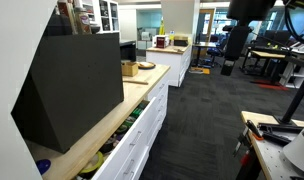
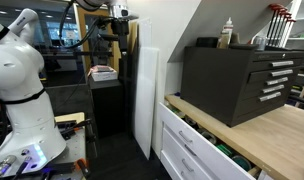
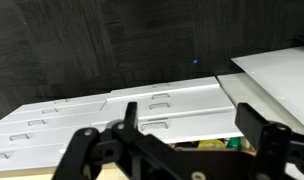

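My gripper (image 1: 228, 67) hangs in the air over the dark floor, in front of the white drawer cabinet (image 1: 152, 123). In the wrist view its two dark fingers (image 3: 82, 150) stand wide apart, with nothing between them. From the other side, the gripper (image 2: 123, 42) appears high at the upper left, well away from the counter. The top drawer (image 2: 220, 153) nearest the black chest is pulled out, and green and yellow items (image 3: 210, 144) lie inside it. Other drawer fronts (image 3: 52, 125) look closed.
A black metal chest (image 2: 232, 80) with bottles on top stands on the wooden counter (image 2: 217, 122). A wooden box (image 1: 145, 66) sits farther along the counter. A white panel (image 2: 146, 95) rises beside the cabinet. Open carpet (image 1: 192, 130) lies below the gripper.
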